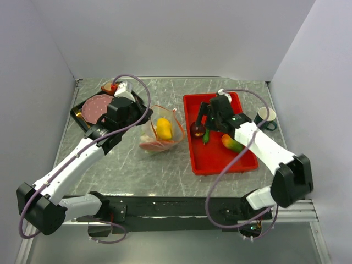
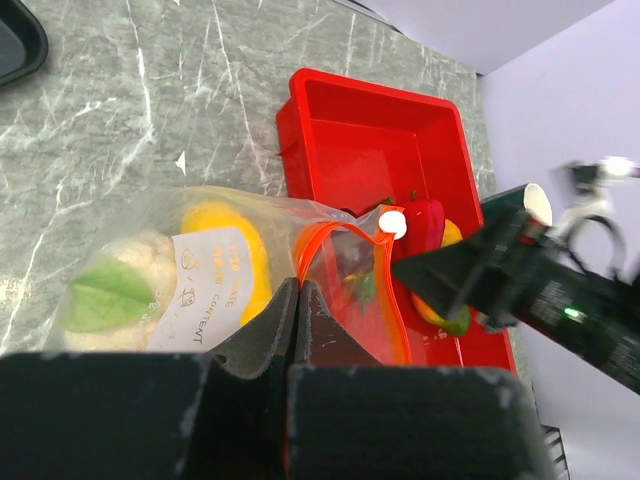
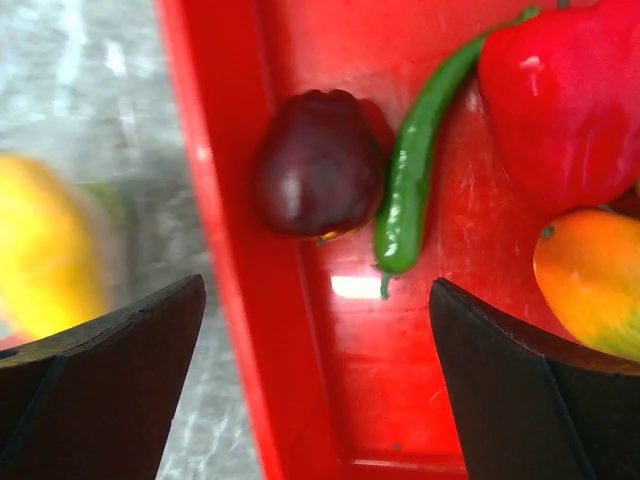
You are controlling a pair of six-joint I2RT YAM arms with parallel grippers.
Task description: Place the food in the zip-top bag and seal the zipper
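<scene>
The clear zip bag [image 1: 157,140], orange-rimmed, holds a yellow item [image 1: 164,128] and a pale item with green leaves, and has a printed white label. My left gripper is shut at the bag's top edge; little shows between its fingers. My right gripper is open above the red tray [image 1: 220,162]. Below it lie a dark round vegetable [image 3: 318,165], a green chilli [image 3: 408,190], a red pepper [image 3: 560,110] and an orange-green fruit [image 3: 590,280].
A dark tray with a pink plate [image 1: 96,108] is at the back left. A green mug [image 1: 265,118] stands right of the red tray. The front counter is clear.
</scene>
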